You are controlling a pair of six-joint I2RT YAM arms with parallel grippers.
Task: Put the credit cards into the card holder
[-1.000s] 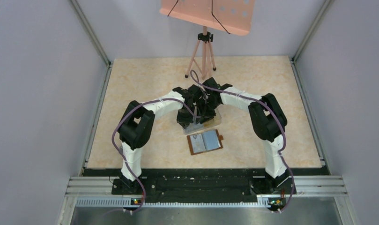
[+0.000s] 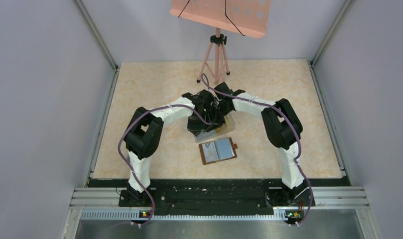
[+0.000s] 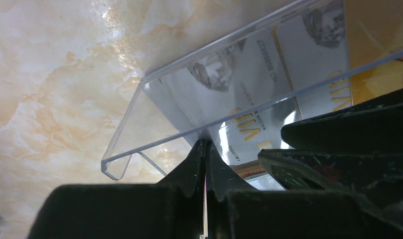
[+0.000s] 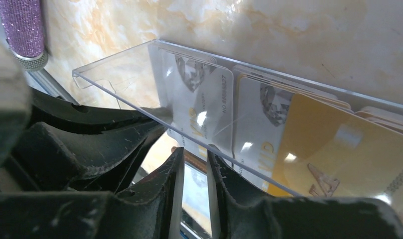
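Observation:
A clear tray (image 4: 124, 53) holds silver cards (image 4: 204, 94) and gold cards (image 4: 334, 144) lying in groups side by side. In the left wrist view my left gripper is shut, its tips against the leftmost silver card (image 3: 259, 87); whether that card's edge is pinched cannot be seen. Just to the right, beside the tray's near rim, my right gripper is part open, a narrow empty gap showing between its fingers. The brown card holder (image 2: 218, 161) lies spread open in front of the tray, with a pale card-like panel in its left half.
A pink stand (image 2: 217, 55) rises behind the tray. In the right wrist view a purple glittery microphone-like object (image 4: 22, 27) shows at the upper left. Both arms meet closely over the tray. Table to either side is clear.
The right arm has shifted slightly to the left, towards the left gripper. The left arm and card holder look the same.

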